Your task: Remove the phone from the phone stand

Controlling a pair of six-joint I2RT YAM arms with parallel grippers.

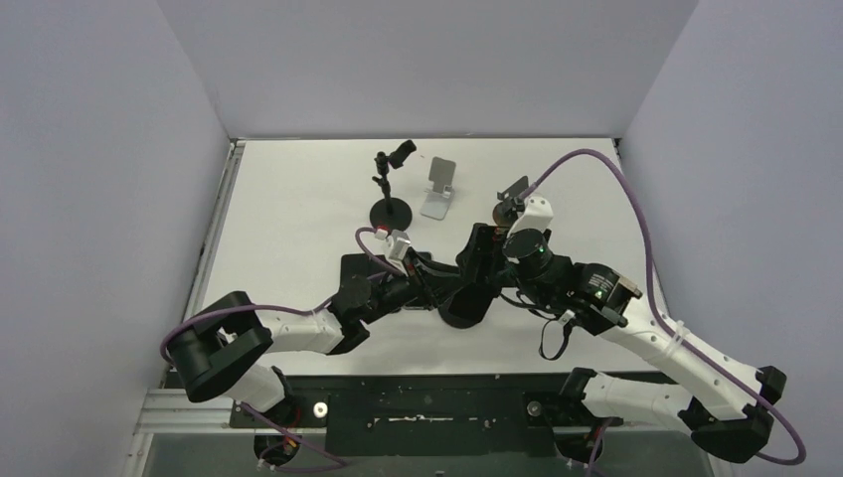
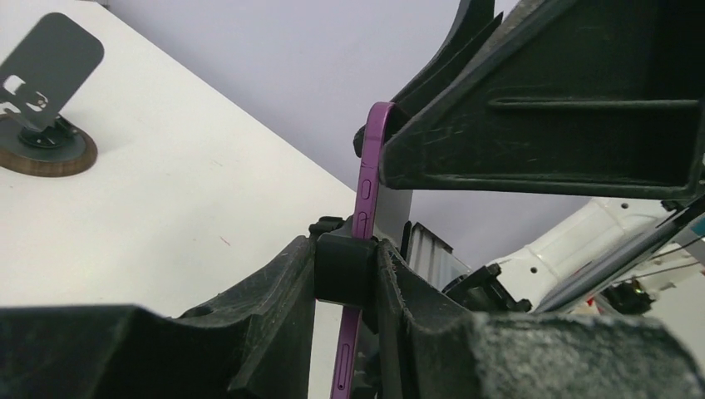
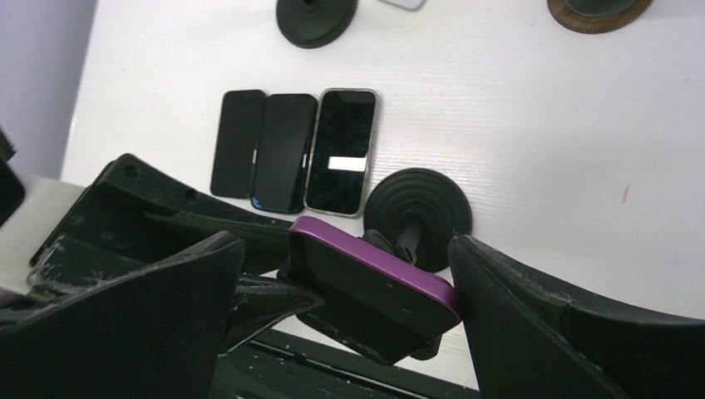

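Observation:
The purple-edged phone (image 3: 372, 299) sits at the black stand (image 3: 416, 195), whose round base stands on the table. My left gripper is at the phone's side, its fingers close around the edge and a black block of the holder; whether they grip is unclear. My right gripper is open around the upper part of the phone, one finger beside its purple edge. In the top view both grippers hide much of the phone.
Three phones (image 3: 341, 150) lie flat beside the stand. Behind are a tall black stand (image 1: 390, 209), a silver stand (image 1: 439, 189) and a wood-based stand (image 2: 50, 150). Bare table (image 1: 278, 209) lies at the left and right.

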